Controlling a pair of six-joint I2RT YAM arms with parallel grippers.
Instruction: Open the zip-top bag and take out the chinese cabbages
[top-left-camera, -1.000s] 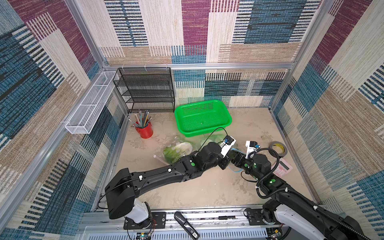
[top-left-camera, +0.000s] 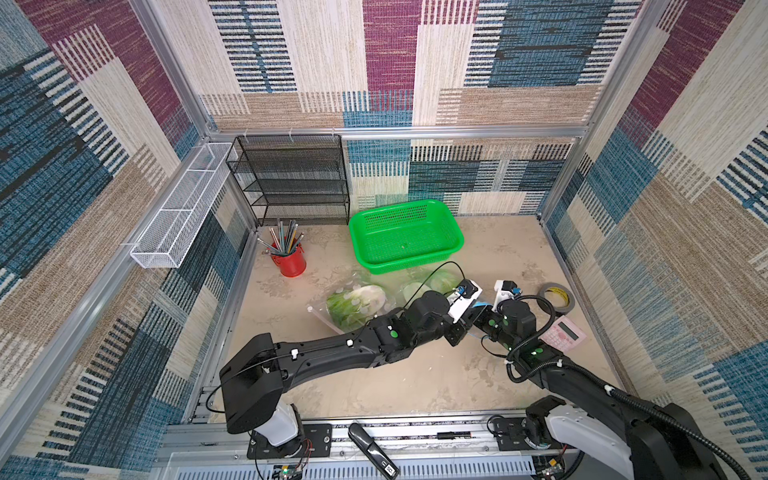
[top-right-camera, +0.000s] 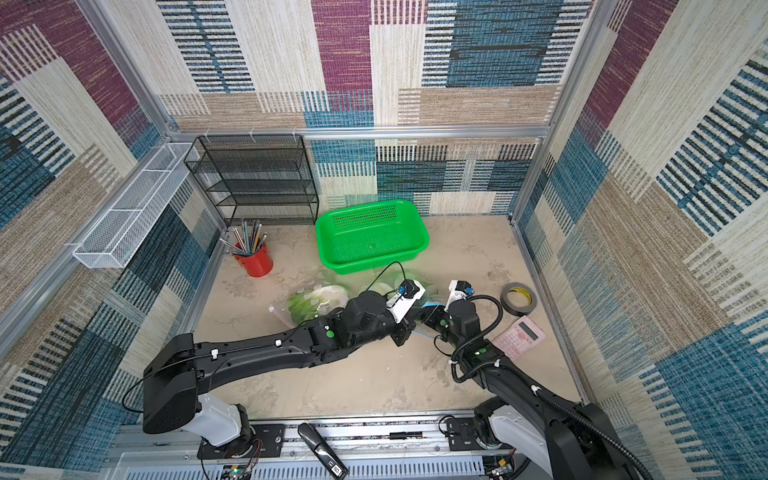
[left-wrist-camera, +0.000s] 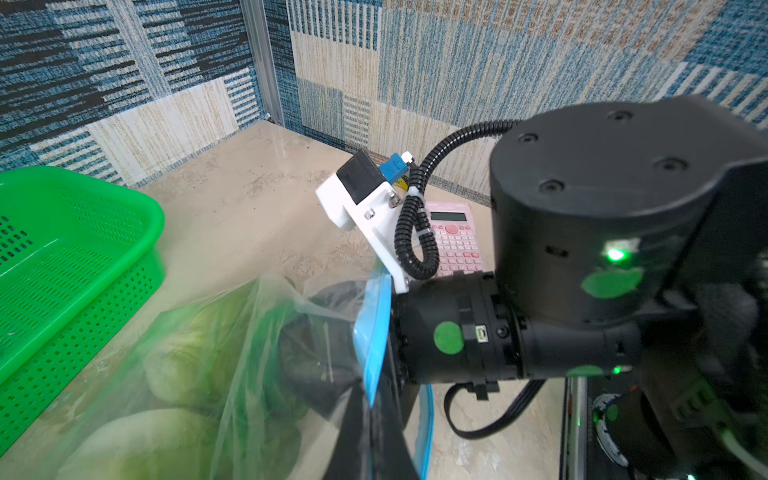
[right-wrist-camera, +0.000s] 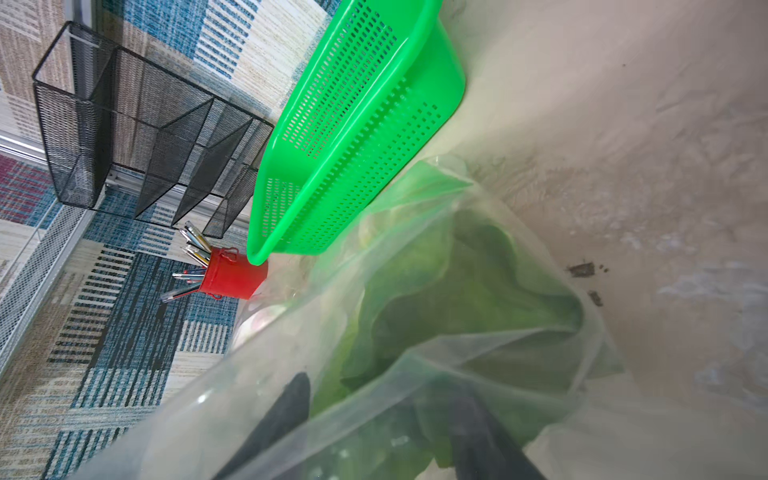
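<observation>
The clear zip top bag (left-wrist-camera: 264, 320) has a blue zip edge (left-wrist-camera: 372, 324), and my left gripper is shut on it. Through the plastic, pale green cabbages (left-wrist-camera: 192, 360) show in the left wrist view; a leafy one (right-wrist-camera: 464, 312) fills the middle of the right wrist view. My right gripper has its fingers spread inside the bag, with film across them and leaves just ahead. Whether a finger touches the cabbage is unclear. From above, another bagged cabbage (top-left-camera: 352, 305) shows to the left, while the arms hide the bag's mouth.
A green basket (top-left-camera: 406, 264) stands close behind the bag. Behind left are a red pen cup (top-left-camera: 289, 261) and a black mesh rack (top-left-camera: 292, 180). Tape (top-left-camera: 557, 297) and a pink calculator (top-left-camera: 563, 333) lie at the right. The front of the table is free.
The left gripper has shifted slightly right and toward the front, drawing the blue edge over the right gripper. The right arm has moved a little to the right.
</observation>
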